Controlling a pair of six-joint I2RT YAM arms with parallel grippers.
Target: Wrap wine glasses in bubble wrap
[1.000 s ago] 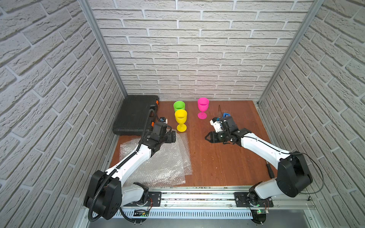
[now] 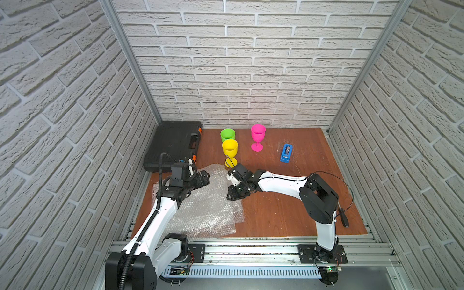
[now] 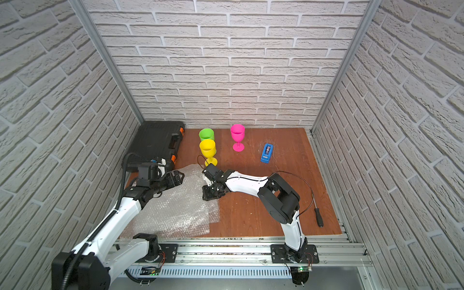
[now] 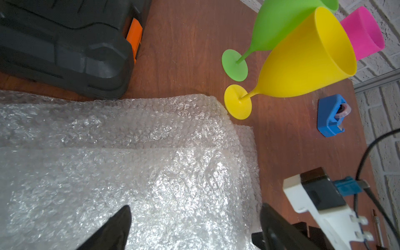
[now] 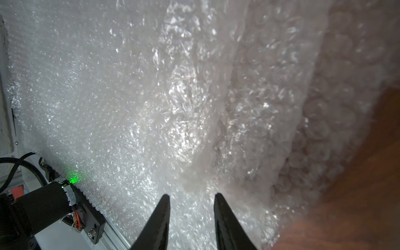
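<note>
Layered bubble wrap [image 2: 207, 207] lies flat at the left front of the table. Three upright wine glasses stand behind it: a yellow glass [image 2: 230, 148] close to the wrap's far edge, a green glass [image 2: 227, 134] partly hidden behind it, and a pink glass [image 2: 258, 133] to the right. In the left wrist view my left gripper is wide open above the wrap, nothing between its fingers. My right gripper hangs over the wrap's right edge, its fingers part open and empty; whether they touch the wrap cannot be told.
A black case [image 2: 171, 145] fills the far left corner. A blue tape dispenser [image 2: 286, 152] sits at the back right, and a dark-handled tool [image 3: 319, 217] lies near the right edge. Bare wood [image 2: 285, 212] is free right of the wrap.
My right arm has swung left from the bare wood to the wrap's right edge. The left gripper has shifted left over the wrap. Glasses stand where they were.
</note>
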